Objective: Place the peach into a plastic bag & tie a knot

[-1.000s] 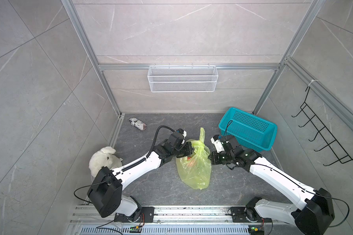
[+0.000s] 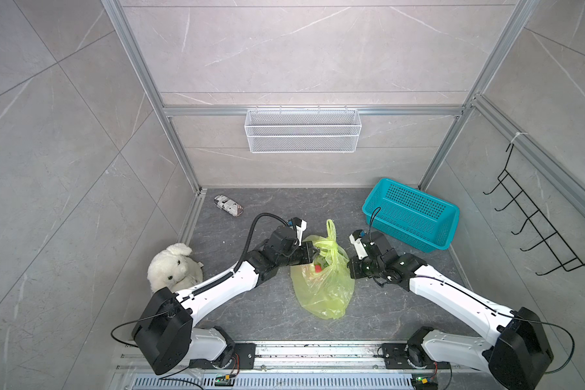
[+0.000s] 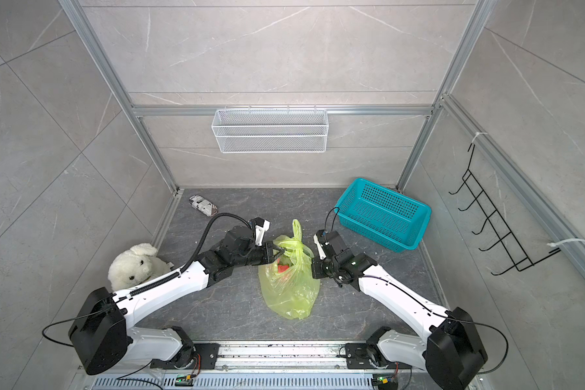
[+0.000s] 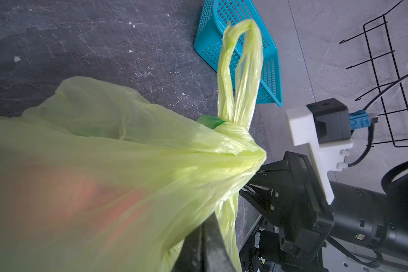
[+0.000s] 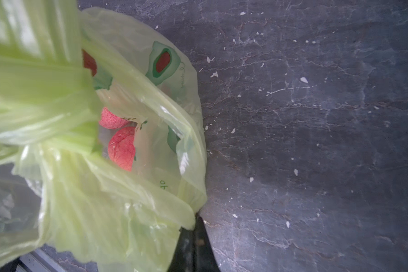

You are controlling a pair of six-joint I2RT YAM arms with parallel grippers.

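The translucent yellow-green plastic bag (image 2: 325, 292) rests on the grey floor between both grippers, its neck gathered and a loop (image 4: 253, 54) of handle standing up at the top. Pinkish-red fruit (image 5: 121, 147) shows inside the bag, partly hidden by plastic. My left gripper is shut at the bag's upper left side, its tips under the plastic; what lies between them is hidden. My right gripper is shut at the bag's right side, its tips against the plastic; I cannot tell whether any film is between them.
A teal basket (image 2: 409, 214) stands at back right. A white plush toy (image 2: 169, 269) sits at the left and a small patterned object (image 2: 228, 205) at back left. A black hook rack hangs on the right wall, a white wire shelf (image 2: 303, 130) on the back wall.
Both grippers have moved slightly down in the top left view over the last second. The bag's neck and handle sit a little lower, with the bag settled slightly toward the front.
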